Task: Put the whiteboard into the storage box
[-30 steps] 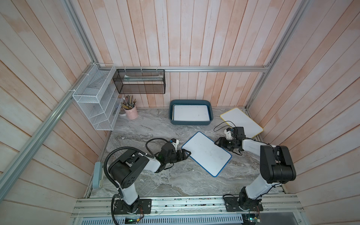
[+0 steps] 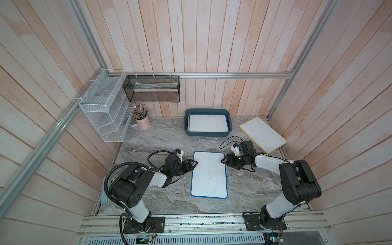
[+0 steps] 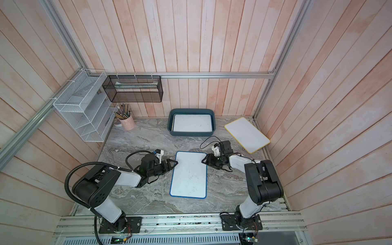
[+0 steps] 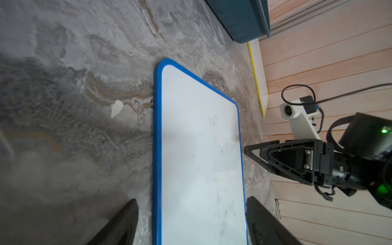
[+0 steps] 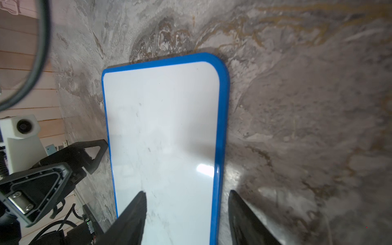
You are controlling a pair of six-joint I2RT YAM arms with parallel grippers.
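Observation:
The blue-rimmed whiteboard (image 2: 208, 175) lies flat on the table in front, now upright to the edge, long sides running front to back. My left gripper (image 2: 192, 165) is at its upper left edge; in the left wrist view its fingers are spread, nothing visible held. My right gripper (image 2: 227, 160) is at the upper right edge; in the right wrist view its fingers stand open either side of the blue rim. The teal storage box (image 2: 207, 133) sits at the back centre with a white board (image 2: 207, 122) inside it.
A yellow-rimmed board (image 3: 247, 134) lies at the back right. A pink pen cup (image 3: 127, 123), white wire trays (image 3: 81, 106) and a hanging black mesh basket (image 3: 132, 94) occupy the back left. Bare table lies between the whiteboard and box.
The whiteboard has turned from a diagonal to straight and shifted left. Both grippers moved left with it; the left has since edged slightly further left, the right slightly frontward.

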